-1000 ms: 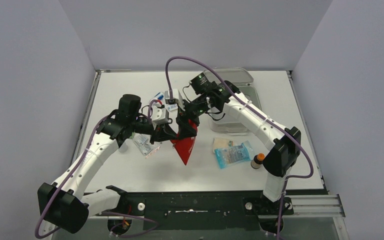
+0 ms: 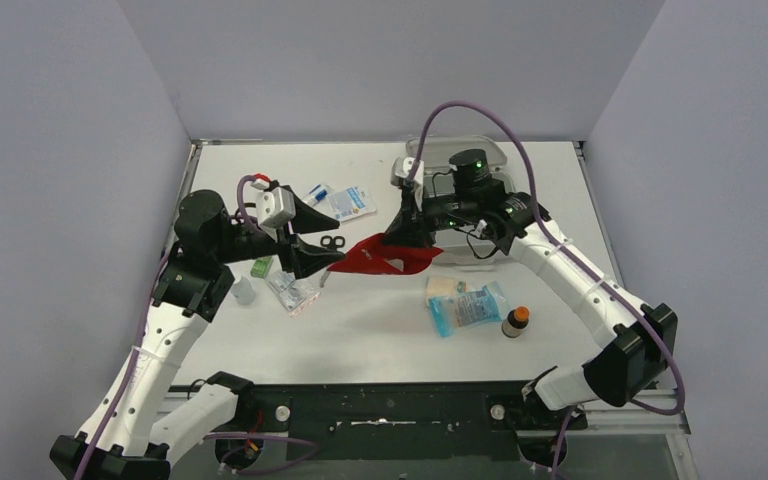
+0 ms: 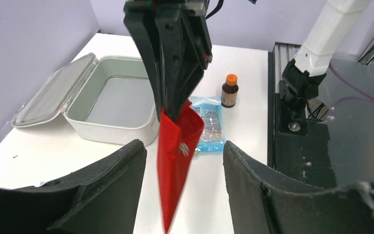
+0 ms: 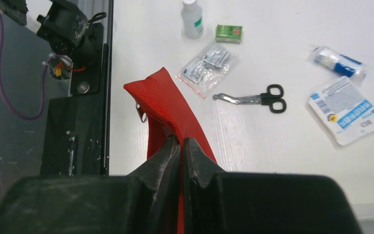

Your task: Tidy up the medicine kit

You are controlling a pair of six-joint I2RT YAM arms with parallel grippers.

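A red fabric pouch [image 2: 388, 258] hangs above the middle of the table, with my right gripper shut on its edge. In the left wrist view the pouch [image 3: 171, 161] dangles between the left fingers' line of sight, apart from both of them. My left gripper [image 2: 322, 243] stands open to the left of the pouch and holds nothing. The kit box [image 3: 109, 97] is open and looks empty, its lid [image 3: 53, 92] folded back. On the table are scissors [image 4: 253, 99], a bag of small items [image 4: 205, 68], and a white-blue packet [image 4: 345, 111].
A blue packet [image 2: 468, 308], a beige item [image 2: 442, 287] and a brown bottle [image 2: 515, 322] lie at the front right. On the left are a white bottle [image 4: 192, 19] and a green box [image 4: 229, 33]. Clear table lies at the front middle.
The left gripper has opened, let go of the pouch and drawn back to the left. My right gripper has moved right with the pouch, which now hangs more level.
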